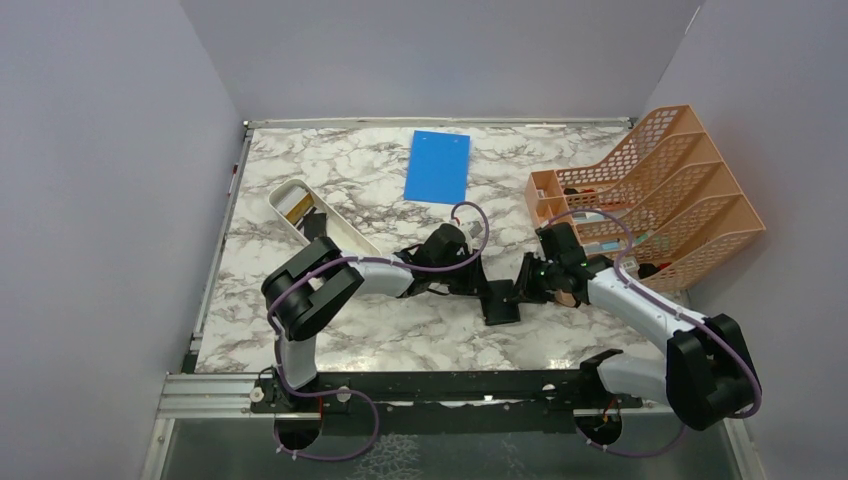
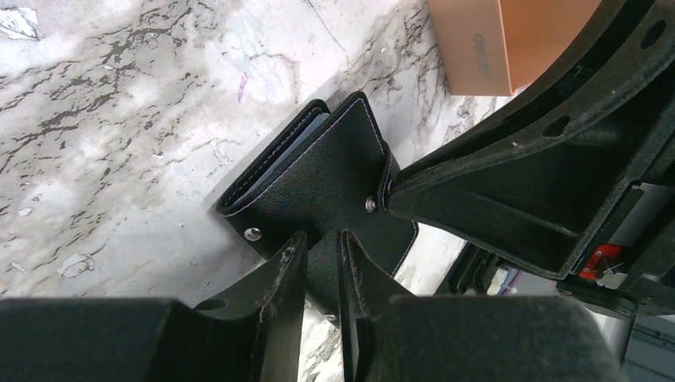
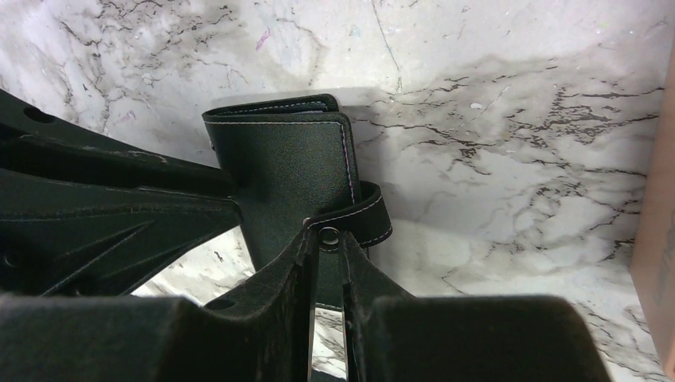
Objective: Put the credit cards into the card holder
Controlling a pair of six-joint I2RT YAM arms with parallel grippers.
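A black stitched card holder, folded over, rests on the marble table at the front centre. In the left wrist view a pale bluish edge shows between the covers of the holder. My left gripper is shut on the card holder at its left side. From the right, my right gripper reaches the strap with its snap button; a narrow gap shows between the fingertips, and whether they grip the strap cannot be told. No loose credit card is recognisable.
An orange rack with compartments stands on the right, close to my right arm. A white tray with a few items lies at the left. A blue sheet lies at the back; the front left of the table is clear.
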